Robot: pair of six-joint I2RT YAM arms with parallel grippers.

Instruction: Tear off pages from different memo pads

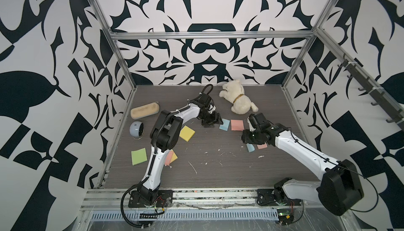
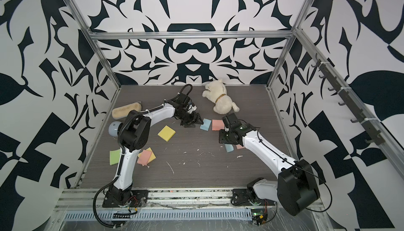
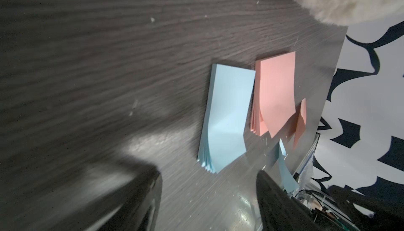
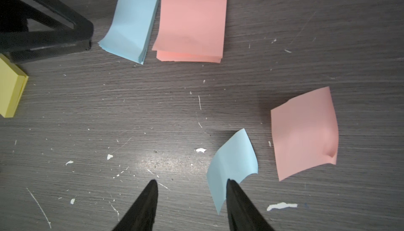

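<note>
A blue memo pad (image 3: 227, 108) and a pink memo pad (image 3: 275, 87) lie side by side at mid table, lower sheets fanned. My open left gripper is just left of the blue pad, nothing between its fingers. My right gripper stands part open and empty above a loose blue sheet (image 4: 231, 163), beside a loose curled pink sheet (image 4: 305, 134). A yellow pad (image 1: 186, 132) lies left of centre; a green pad (image 1: 138, 156) at the front left, with pink (image 2: 144, 156) and yellow sheets or pads near my left arm.
A white plush dog (image 1: 239, 102) lies behind the pads. A beige oblong case (image 1: 144, 109) and a silver round object (image 1: 136, 129) sit at the left. The front centre of the table is bare apart from small scraps and marks.
</note>
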